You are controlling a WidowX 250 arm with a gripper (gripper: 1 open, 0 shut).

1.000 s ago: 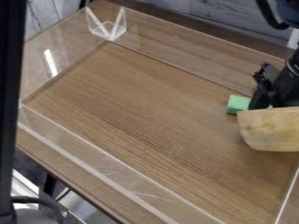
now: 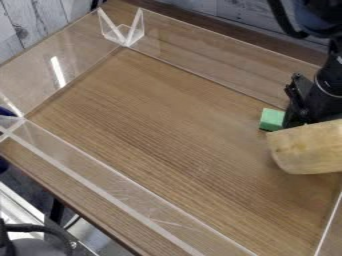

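Note:
The black gripper (image 2: pixel 311 100) is at the right edge, above a light wooden piece (image 2: pixel 305 152), likely a bowl or board seen tilted, which reaches out of view. A green block (image 2: pixel 273 119) lies just left of the gripper, partly behind it and the wooden piece. Whether the fingers hold anything is hidden by the dark arm and the wooden piece.
A wooden table (image 2: pixel 147 120) with clear plastic walls spans the view, its middle bare. A clear bracket (image 2: pixel 122 30) stands at the back left. Dark cables or fixtures sit at the lower left corner.
The wooden piece has shifted slightly left, and the gripper has moved a little with it. The green block looks nearly unmoved.

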